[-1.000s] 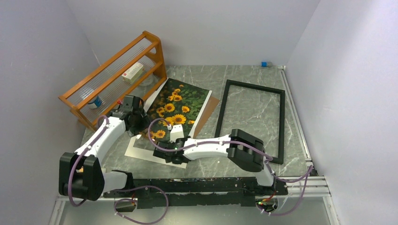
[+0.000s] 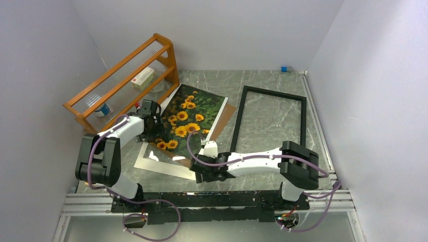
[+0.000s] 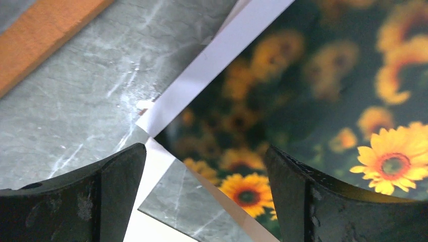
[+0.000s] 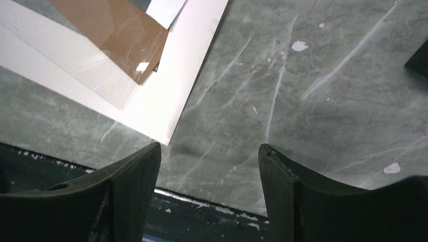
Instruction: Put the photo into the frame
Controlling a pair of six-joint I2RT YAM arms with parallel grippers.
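The sunflower photo (image 2: 194, 113) lies at an angle on the table, over a brown backing sheet (image 2: 222, 122) and a white-bordered sheet (image 2: 164, 168). An empty black frame (image 2: 275, 93) rests flat to the right. My left gripper is open above the photo's near left corner, nothing between its fingers. In the left wrist view the photo's white edge (image 3: 202, 68) runs just beyond them. My right gripper stands part open over bare table, close to the white sheet's corner (image 4: 164, 128), with nothing between its fingers. The right arm covers the frame's near side from above.
A wooden shelf (image 2: 169, 65) with a small box (image 2: 143, 78) and a blue-and-white can (image 2: 101, 109) stands along the back left. A small blue object (image 2: 286, 69) lies by the back wall. Bare tabletop shows inside the frame.
My right arm has moved to the right, from over the white sheet to its near right corner. My left gripper has shifted slightly right. The photo and frame have not moved.
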